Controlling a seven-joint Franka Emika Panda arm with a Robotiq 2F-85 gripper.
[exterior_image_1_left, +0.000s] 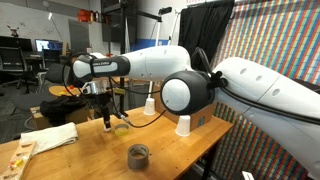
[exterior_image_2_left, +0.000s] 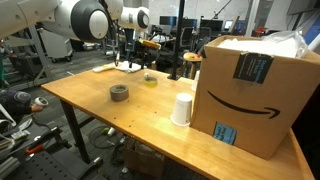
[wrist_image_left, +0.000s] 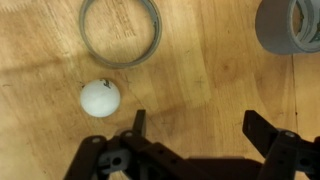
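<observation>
A white ball lies on the wooden table in the wrist view, to the left of my gripper. The gripper is open, its dark fingers wide apart with only bare wood between them. Beyond the ball is a thin grey ring lying flat. A thicker grey roll shows at the upper right; in exterior view 1 the same roll rests nearer the camera. From that side the gripper hangs low over the table beside the thin ring, and the ball is hard to make out there.
A folded white cloth and a light tray occupy the table's left side. White cups and a large cardboard box stand at the other end. Bare wood surrounds the grey roll.
</observation>
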